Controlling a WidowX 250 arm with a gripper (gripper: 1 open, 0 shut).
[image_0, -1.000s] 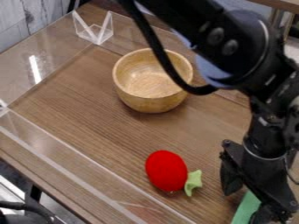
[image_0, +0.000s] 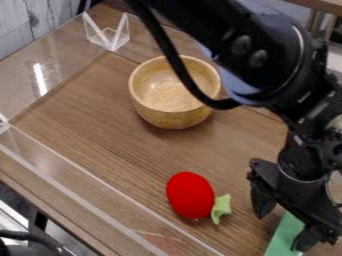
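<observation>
My gripper (image_0: 286, 213) is at the lower right of the camera view, black, low over a flat green object (image_0: 286, 240) that it partly covers. Its black fingers point down beside and over the green object; whether anything is between them cannot be seen clearly. Left of it a red object with a green top (image_0: 190, 192), like a toy vegetable, lies on the wooden table.
A wooden bowl (image_0: 167, 108) stands in the upper middle. A clear wire-like item (image_0: 107, 28) is at the back left. The table (image_0: 94, 135) is otherwise bare on the left. My arm fills the upper right.
The arm and gripper have moved slightly to the left over the green object. The bowl and red object have not moved.
</observation>
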